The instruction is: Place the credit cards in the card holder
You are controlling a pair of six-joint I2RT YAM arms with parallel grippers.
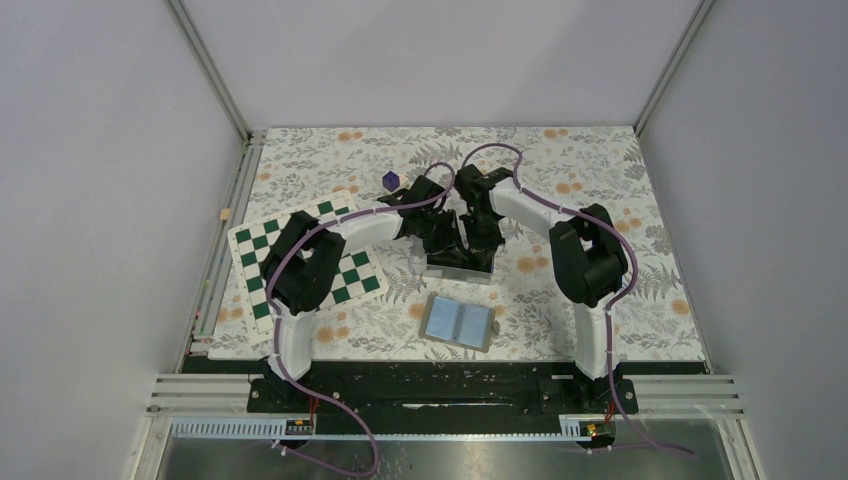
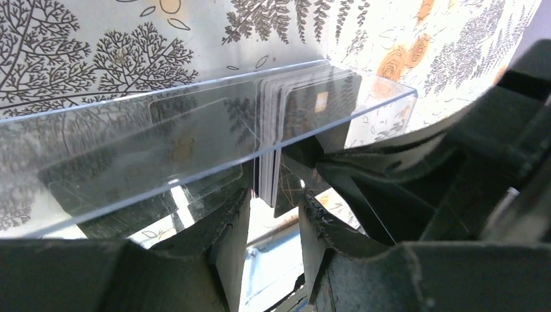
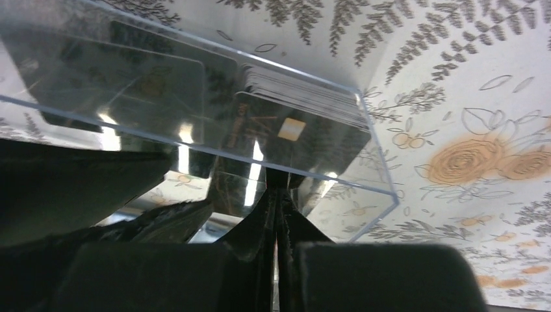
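Observation:
A clear box (image 1: 459, 275) of dark cards stands mid-table, both grippers over it. The card holder (image 1: 458, 321), grey with two pale blue panels, lies open in front. My left gripper is open, its fingertips (image 2: 242, 203) spread either side of the ends of a tight stack of cards (image 2: 267, 179). From the right, my right gripper is shut, tips inside the box, at the dark card with a gold chip (image 3: 292, 129). In the left wrist view they meet this card's face; whether they pinch anything cannot be seen.
A green-and-white checkered board (image 1: 357, 277) lies under the left arm. Behind the box sits a small purple object (image 1: 391, 181). The cloth on the right side is clear.

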